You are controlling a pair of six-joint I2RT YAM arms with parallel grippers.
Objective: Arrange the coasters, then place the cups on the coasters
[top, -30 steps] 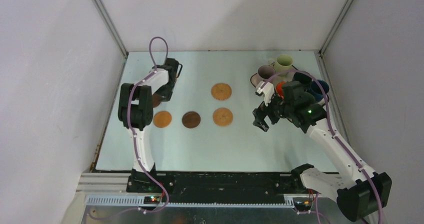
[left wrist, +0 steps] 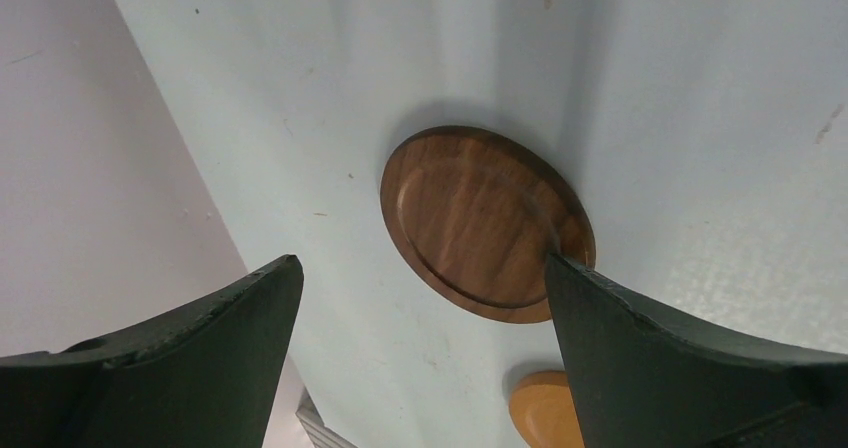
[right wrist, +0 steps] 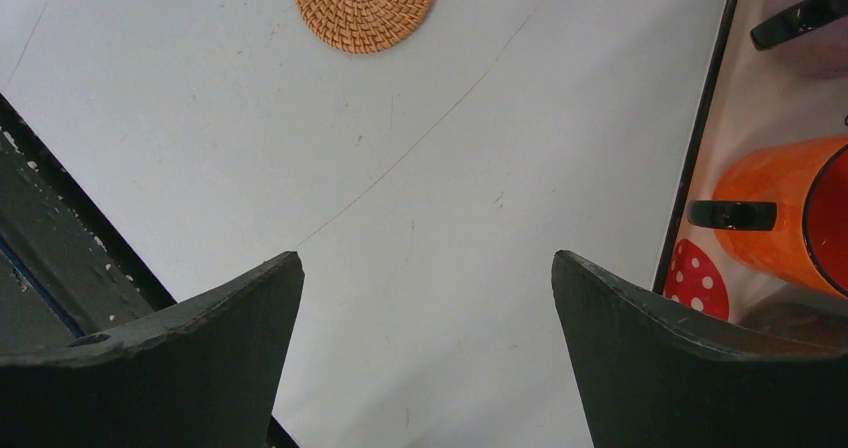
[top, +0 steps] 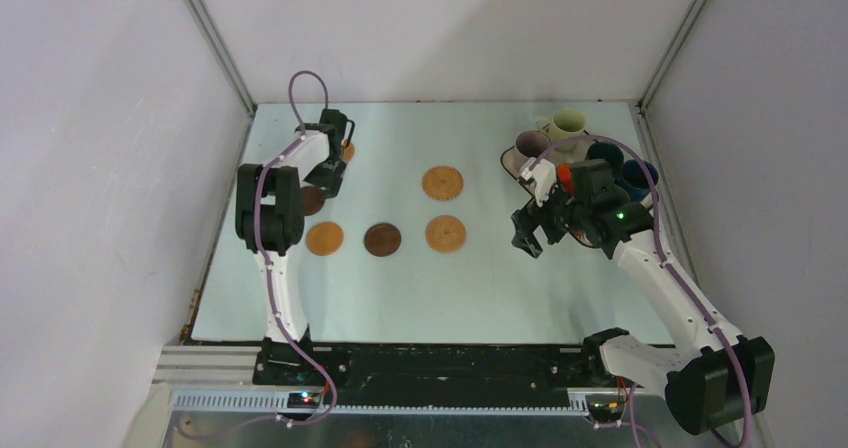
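My left gripper (top: 322, 176) hangs open over a dark wooden coaster (left wrist: 470, 218) at the upper left of the table, with nothing between its fingers. More coasters lie mid-table: orange (top: 324, 239), dark (top: 382, 240) and two woven ones (top: 442, 183). My right gripper (top: 530, 231) is open and empty beside a tray of cups at the right: a mauve cup (top: 531, 144), a pale green cup (top: 568, 125), blue cups (top: 640, 175) and an orange cup (right wrist: 775, 188), partly hidden by the arm in the top view.
The tray's dark rim (right wrist: 700, 118) runs along the right. The front middle of the table (top: 450, 298) is clear. Walls enclose the left, back and right sides.
Both arms have shifted slightly: the left toward the upper left, the right a little to the right. The cups and coasters look unchanged.
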